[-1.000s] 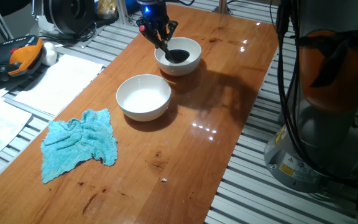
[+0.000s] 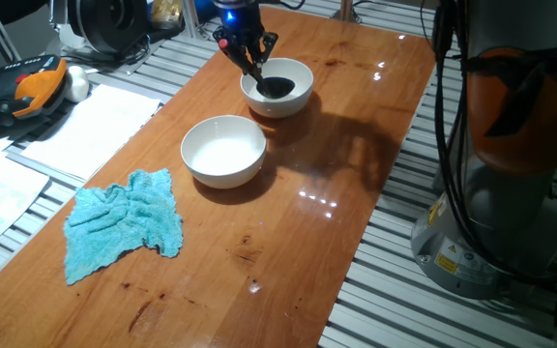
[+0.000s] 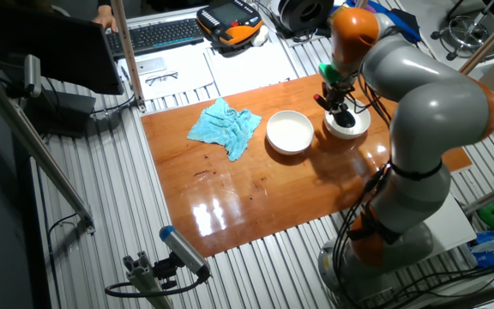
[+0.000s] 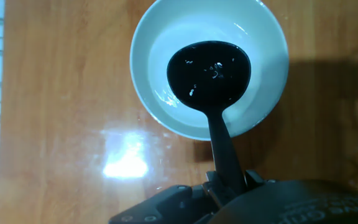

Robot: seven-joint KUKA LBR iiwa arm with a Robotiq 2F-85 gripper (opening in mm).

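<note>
A black ladle (image 4: 209, 76) is held by its handle in my gripper, which is shut on it at the bottom of the wrist view. The ladle's round head is over the far white bowl (image 2: 293, 101), inside its rim as seen from exterior view 1. Whether the head touches the bowl's bottom I cannot tell. A second white bowl (image 2: 222, 152) stands nearer the table's middle, with no ladle in it; its inside looks plain white. Exterior view 2 has the arm reaching over the far bowl (image 3: 355, 130) from the right.
A crumpled turquoise cloth (image 2: 124, 220) lies on the wooden table (image 2: 249, 290), left of the near bowl. Papers (image 2: 90, 135) and an orange-black device (image 2: 22, 92) are beyond the table's edge. The table's front part is clear.
Hardly anything differs: the ladle's head in the far bowl shifts or tilts very slightly. Both bowls and the cloth stay where they were.
</note>
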